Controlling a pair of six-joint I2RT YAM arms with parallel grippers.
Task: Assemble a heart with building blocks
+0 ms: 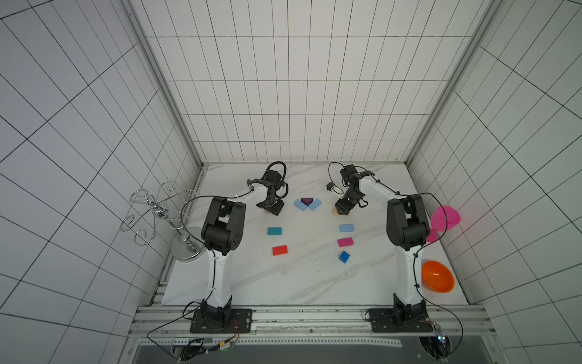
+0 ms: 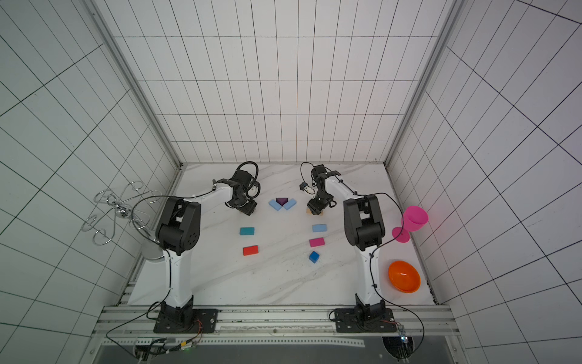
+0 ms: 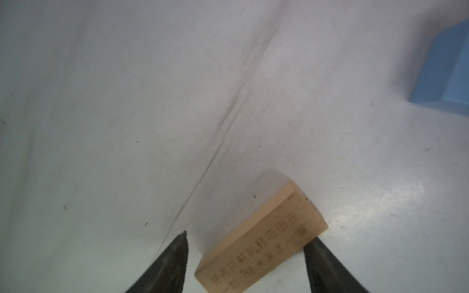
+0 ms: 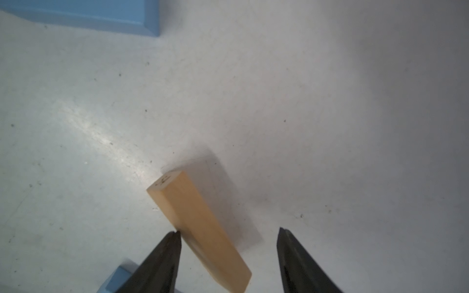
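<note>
In the top views a purple block (image 1: 306, 200) sits between two slanted light blue blocks (image 1: 314, 204) at back centre. My left gripper is part open over a wooden block (image 3: 261, 234), which lies between its fingers on the table. My right gripper is open above another wooden block (image 4: 200, 219), which lies slanted near its left finger. From above, both grippers largely hide these blocks. A light blue block (image 4: 88, 14) shows at the top of the right wrist view.
Teal (image 1: 274, 231), red (image 1: 279, 250), light blue (image 1: 346, 228), magenta (image 1: 345, 242) and blue (image 1: 343, 257) blocks lie apart in front. An orange bowl (image 1: 437, 276) and pink items (image 1: 445, 218) are at the right, a metal stand (image 1: 158, 211) at the left. The front middle is fairly clear.
</note>
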